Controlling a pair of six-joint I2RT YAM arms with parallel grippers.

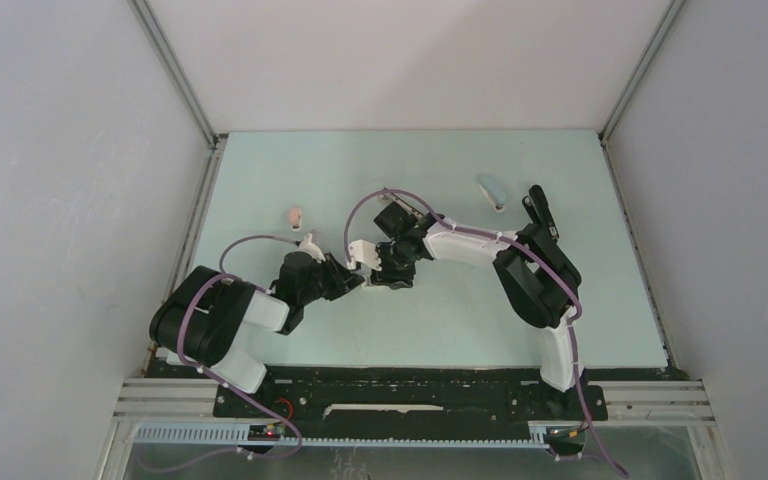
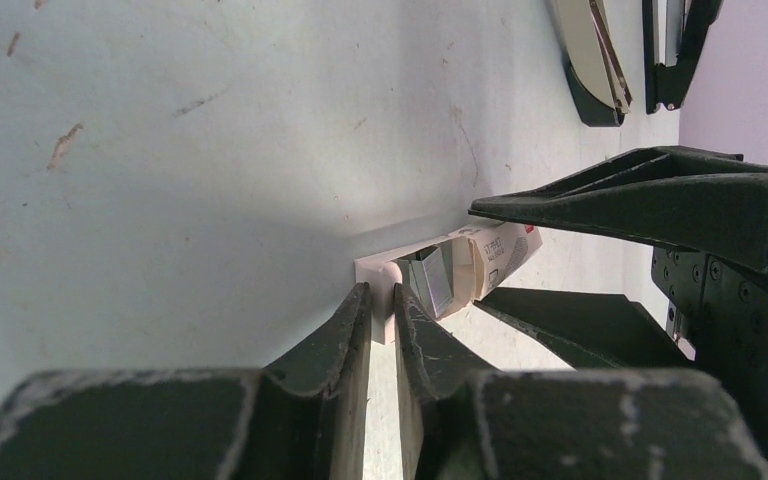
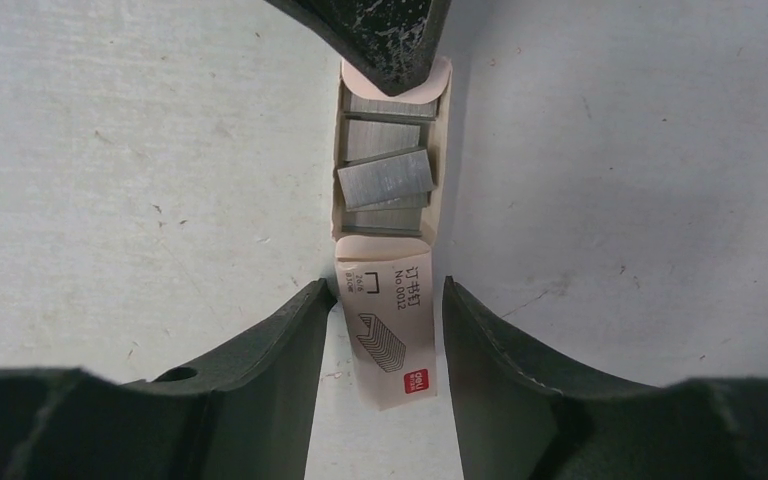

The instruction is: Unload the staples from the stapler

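Note:
An opened staple box lies between my grippers, its pale tray (image 3: 440, 190) showing several grey staple strips (image 3: 386, 180), one askew on top. The printed sleeve (image 3: 392, 325) covers its other end. My left gripper is shut on the tray's end wall. My right gripper has its fingers on either side of the sleeve, the left one close against it. A cream and dark green stapler (image 2: 590, 60) lies behind; in the top view the right arm partly covers this stapler (image 1: 400, 203). Its staple channel can be seen, lying open.
A black stapler (image 1: 540, 212) and a light blue stapler (image 1: 492, 191) lie at the back right. A small pinkish object (image 1: 295, 216) rests on the left. Bare table (image 1: 440, 335) spreads in front of the arms.

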